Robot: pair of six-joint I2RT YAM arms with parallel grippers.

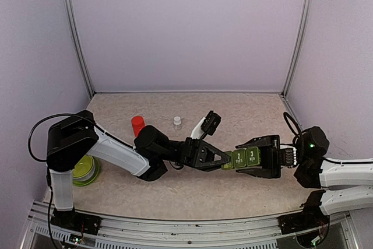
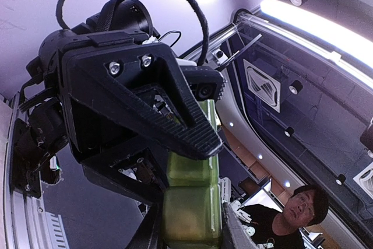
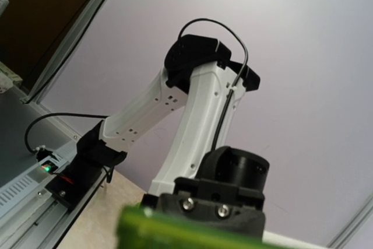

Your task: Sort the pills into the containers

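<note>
A green pill box (image 1: 238, 158) is held up between my two grippers, its TUES and WED compartments facing the top view. At its left end my left gripper (image 1: 226, 159) is shut on it. From the other side my right gripper (image 1: 243, 157) is shut around the box, hiding its right part. In the left wrist view the translucent green pill box (image 2: 191, 217) runs up from my left fingers (image 2: 233, 228) to the right gripper's fingers (image 2: 175, 126). Only a blurred edge of the pill box (image 3: 175, 231) shows in the right wrist view. No loose pills are discernible.
A red-capped container (image 1: 137, 124) and a small white-capped bottle (image 1: 177, 122) stand behind the left arm. Green and yellow stacked dishes (image 1: 86, 170) sit at the left, partly behind that arm. Bare tabletop (image 1: 192, 199) lies in front, with more behind.
</note>
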